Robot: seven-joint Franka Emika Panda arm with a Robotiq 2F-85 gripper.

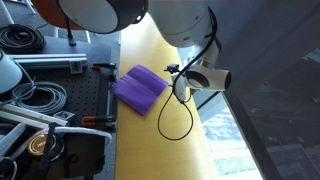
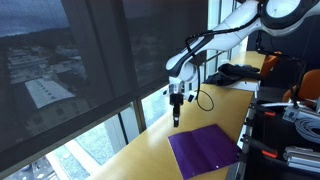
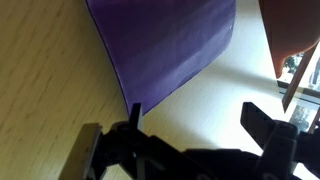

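Note:
A purple cloth (image 1: 141, 89) lies flat on the wooden table, with a fold line across its middle. In the second exterior view the cloth (image 2: 203, 150) is spread near the table's front edge, and my gripper (image 2: 180, 124) hangs beyond it, pointing down. From the wrist, the cloth (image 3: 165, 45) fills the upper middle, its nearest corner close to one finger (image 3: 132, 140). My gripper stands open with nothing between its fingers. Whether the fingertips touch the table cannot be told.
A black cart (image 1: 60, 100) holding coiled cables and tools adjoins the table beside the cloth. Bare wooden tabletop (image 2: 115, 158) stretches along the window side. Dark fabric (image 2: 232, 74) lies behind the arm.

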